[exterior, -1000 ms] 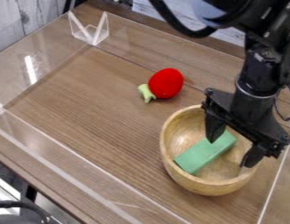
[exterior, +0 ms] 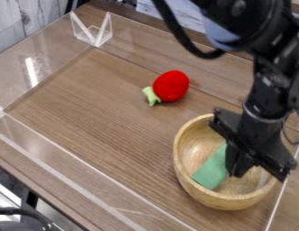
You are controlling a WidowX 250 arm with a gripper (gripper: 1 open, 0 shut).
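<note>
My gripper (exterior: pixel 246 162) reaches in from the upper right of the camera view, its dark fingers low over the right part of a round wooden bowl (exterior: pixel 191 157). A green piece (exterior: pixel 213 167) lies in the bowl, partly hidden behind the fingers. Whether the fingers touch it, and how far apart they are, is hard to tell.
A red round object (exterior: pixel 172 85) with a small green piece (exterior: pixel 152 96) beside it sits behind the bowl. A clear plastic V-shaped piece (exterior: pixel 92 30) stands at the back left. The wooden table (exterior: pixel 79 126) is clear at the middle left.
The gripper has come lower and forward over the bowl, now covering more of the green piece.
</note>
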